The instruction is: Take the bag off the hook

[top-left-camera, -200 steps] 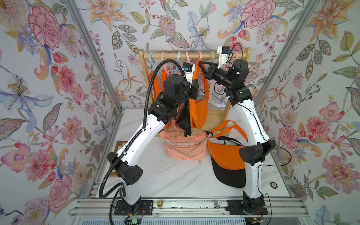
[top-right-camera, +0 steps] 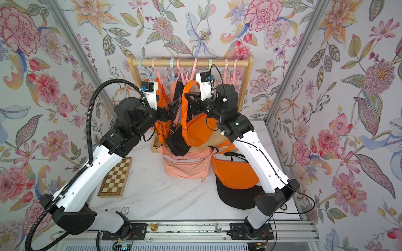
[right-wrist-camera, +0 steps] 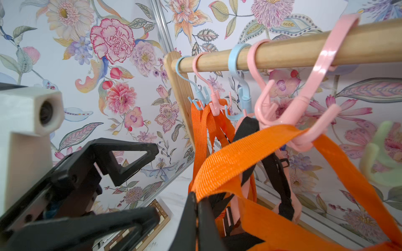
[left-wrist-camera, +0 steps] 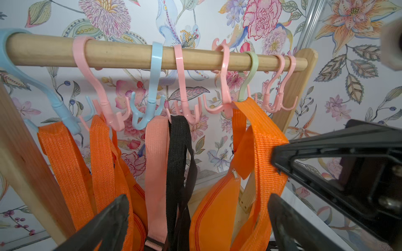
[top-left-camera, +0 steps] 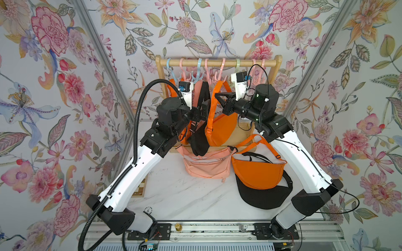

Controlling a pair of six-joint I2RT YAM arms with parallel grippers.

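An orange bag (top-left-camera: 228, 127) hangs from the rack, its strap (right-wrist-camera: 251, 148) looped over an arm of a pink hook (right-wrist-camera: 309, 100). My right gripper is shut on that strap, which stretches from the hook to the fingertips. In the left wrist view the same strap (left-wrist-camera: 268, 146) bends over at the right gripper's tips and drops down. My left gripper stands open to the left of this strap, its fingers wide apart with nothing held; in the right wrist view its fingers (right-wrist-camera: 129, 156) are also parted.
Other orange, pink and black straps (left-wrist-camera: 157, 167) hang close by on the left of the rod (left-wrist-camera: 121, 52). A pink bag (top-left-camera: 207, 167) and an orange-black bag (top-left-camera: 259, 173) lie on the table. A chessboard (top-right-camera: 115, 177) is at the left.
My right gripper has drawn the strap lower and away from the rod, and the bag has turned. My left arm has moved left and down, away from the strap.
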